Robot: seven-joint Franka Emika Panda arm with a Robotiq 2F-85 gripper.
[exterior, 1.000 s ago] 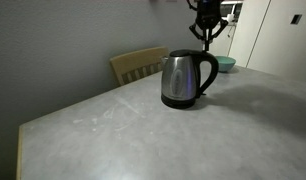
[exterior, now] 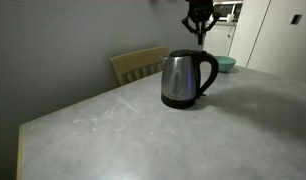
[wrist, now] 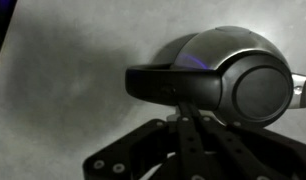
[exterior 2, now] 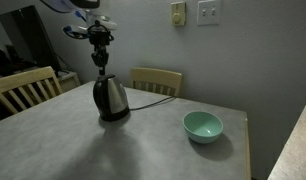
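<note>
A silver kettle [exterior: 178, 80] with a black lid and handle [exterior: 211, 75] stands upright on the grey table. From above, in the wrist view, its round lid [wrist: 261, 90] and handle [wrist: 153, 84] show, with the handle pointing left. My gripper [exterior: 201, 46] hangs fingers down just above the kettle's top, near where handle meets lid. Its fingers are shut and nothing shows between them. In exterior view 2 the gripper [exterior 2: 101, 73] is likewise over the kettle [exterior 2: 116, 98]; whether the tips touch it I cannot tell.
A green bowl [exterior 2: 203, 125] sits on the table, well apart from the kettle. A dark cord runs from behind the kettle toward the wall. Wooden chairs [exterior 2: 156, 80] [exterior 2: 28, 88] stand at the table's edges. Much of the tabletop [exterior: 113, 130] is bare.
My gripper has shifted slightly left and a little upward in exterior view 1. The kettle stands where it was.
</note>
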